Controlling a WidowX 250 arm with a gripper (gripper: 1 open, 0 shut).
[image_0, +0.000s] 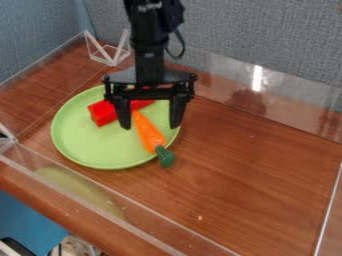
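My black gripper (148, 110) is open, low over a green plate (94, 145), its fingers on either side of the upper end of an orange toy carrot (152, 137) with a green top. A red block (103, 113) lies on the plate behind the gripper, partly hidden by it. Whether the fingers touch either toy I cannot tell.
The wooden table is bare to the right (247, 175). A clear low barrier runs along the back and front edges. A white wire frame (104, 50) stands at the back left. A pale yellowish shape lies at the front left.
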